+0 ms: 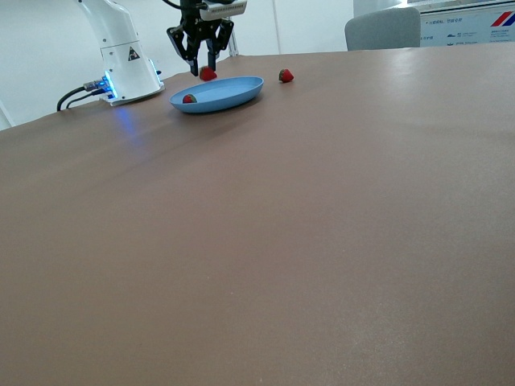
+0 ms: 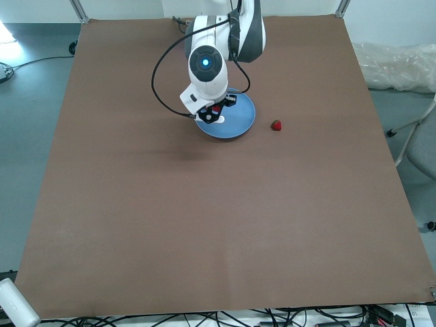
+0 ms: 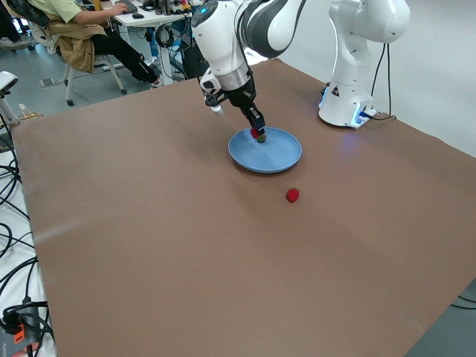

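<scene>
My black gripper [image 1: 201, 64] hangs over a blue plate [image 1: 233, 93], a red strawberry [image 1: 208, 74] between its fingertips, slightly above the plate. Another strawberry [image 1: 190, 99] rests on the plate. A loose strawberry [image 2: 276, 125] lies on the brown table beside the plate, also visible in the right view [image 3: 292, 195]. In the left view the gripper [image 2: 216, 112] covers part of the plate. In the right view the fingertips and the strawberries under them overlap.
The brown tabletop [image 2: 225, 218] is broadly clear. The white arm base [image 3: 346, 104] stands behind the plate with cables. A grey chair [image 1: 382, 32] is beyond the table edge, and a seated person is past the far side.
</scene>
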